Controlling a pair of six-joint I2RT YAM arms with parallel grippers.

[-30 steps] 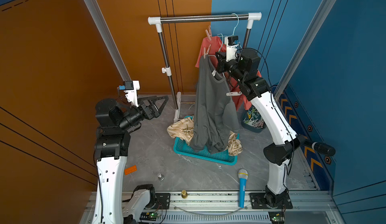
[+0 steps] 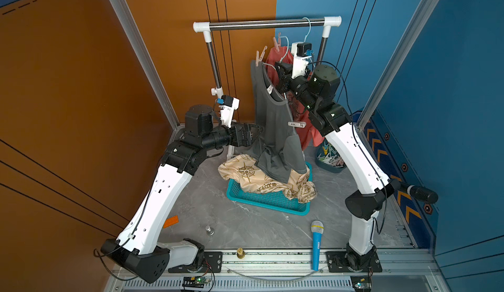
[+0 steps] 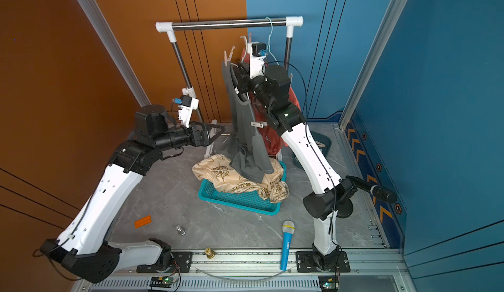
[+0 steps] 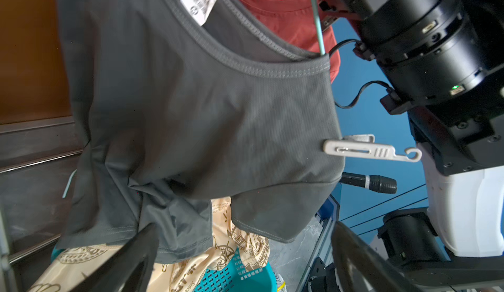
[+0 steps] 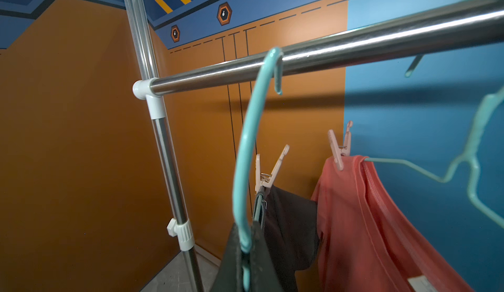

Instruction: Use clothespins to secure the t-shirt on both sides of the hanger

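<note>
The grey T-shirt (image 2: pixel 273 129) hangs on a light-blue hanger (image 5: pixel 246 150), with a pink clothespin (image 5: pixel 267 176) at its upper left end and a white clothespin (image 4: pixel 367 148) on its right side. My right gripper is shut on the hanger's hook stem, the hook's top in front of the rail (image 5: pixel 204 77), clear of it. My left gripper (image 2: pixel 252 132) stands open beside the shirt's left front, its fingers spread below the fabric in the left wrist view, nothing between them.
A red shirt (image 5: pixel 346 208) with pink clothespins hangs behind. A teal tray (image 2: pixel 267 205) holding tan cloth lies below. A bin of clothespins (image 2: pixel 330 155) is at back right, partly hidden by the right arm. A microphone (image 2: pixel 316 244) lies at the front.
My left arm has moved right and inward toward the shirt. My right gripper, hanger and grey shirt are further left than about a second ago.
</note>
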